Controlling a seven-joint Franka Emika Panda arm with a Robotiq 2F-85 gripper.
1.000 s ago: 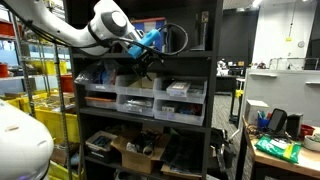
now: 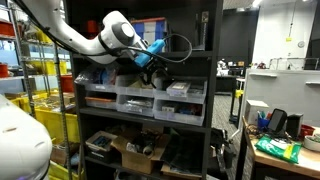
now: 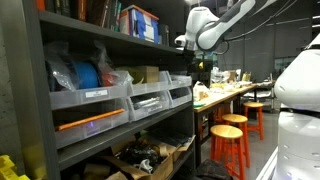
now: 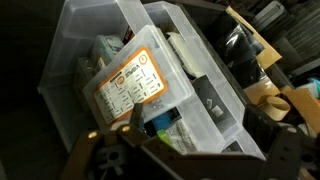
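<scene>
My gripper [image 2: 160, 76] hangs in front of the shelf unit, just above the stacked clear plastic bins. From the wrist, its dark fingers [image 4: 136, 122] stand apart and open, with nothing held between them. Beyond the fingers lies a clear bin [image 4: 205, 95], holding a box with an orange-and-white label [image 4: 134, 84] and some small packets. In the second exterior view the white arm [image 3: 205, 30] reaches in from the right, high beside the bins [image 3: 145, 82].
Books [image 2: 149, 28] stand on the upper shelf. Cardboard boxes [image 2: 138, 152] fill the low shelf. On the right is a wooden table [image 2: 284, 153] with a green packet. Orange stools [image 3: 229, 132] stand beyond the shelf, and on the floor in front is a dark object.
My arm and gripper have dropped slightly along the shelf front, over the past second. The bins and other objects look unmoved.
</scene>
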